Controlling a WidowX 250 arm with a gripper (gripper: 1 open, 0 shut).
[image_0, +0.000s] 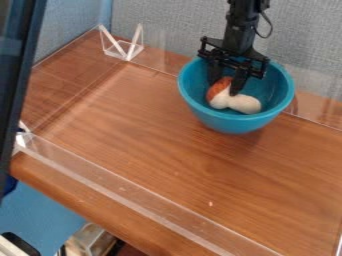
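Note:
A teal bowl sits toward the back right of the wooden table. My black gripper reaches down inside it, its fingers on a mushroom-shaped object with an orange-red top and a pale, lobed lower part. The gripper appears closed on this object, though its fingertips are partly hidden by it and the bowl.
A clear low barrier runs along the table's edges, with a white wire frame at the back left. A dark panel fills the left edge. The table's middle and front are clear.

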